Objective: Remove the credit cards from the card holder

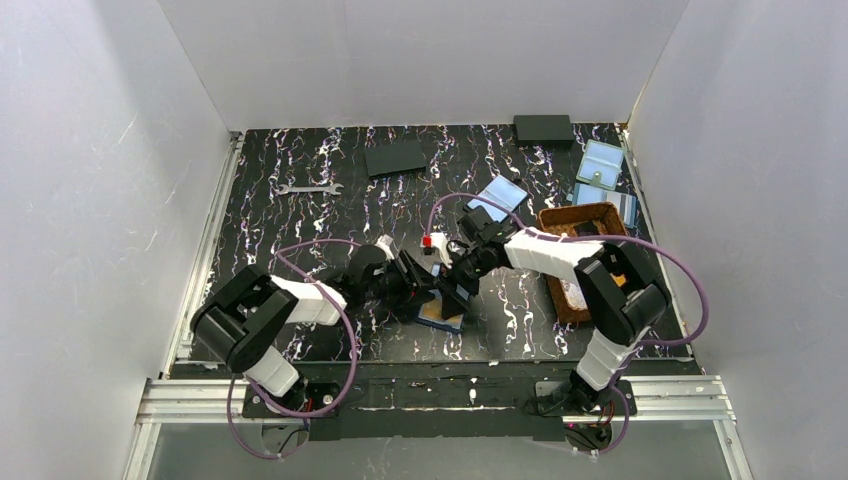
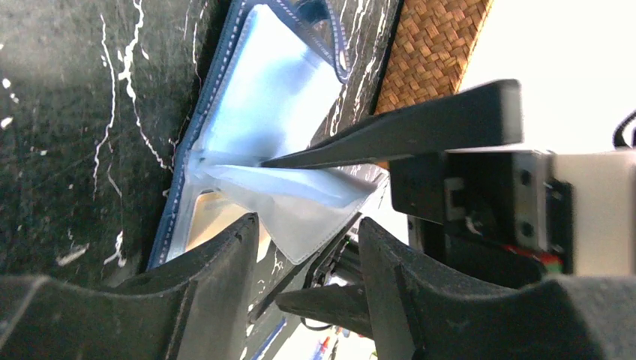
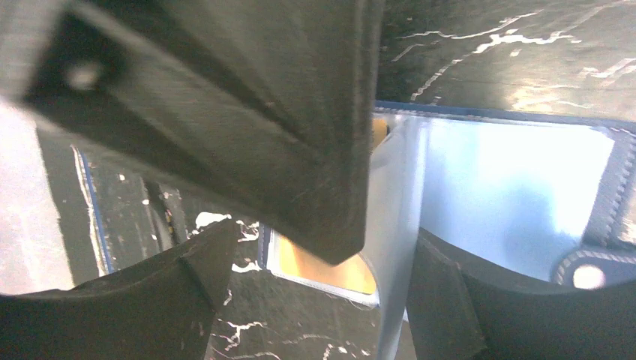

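Note:
A blue card holder lies at the front centre beneath both grippers. In the left wrist view, its light-blue flap is lifted beside an orange card; my left gripper has its fingertips apart around that flap. In the right wrist view, the raised flap stands between the fingertips of my right gripper, which are apart, with the card behind. A large black finger of the other gripper covers the upper left of that view.
A brown basket sits at right, with blue holders behind it. Another blue holder, two dark blocks and a wrench lie at the back. The left-centre table is clear.

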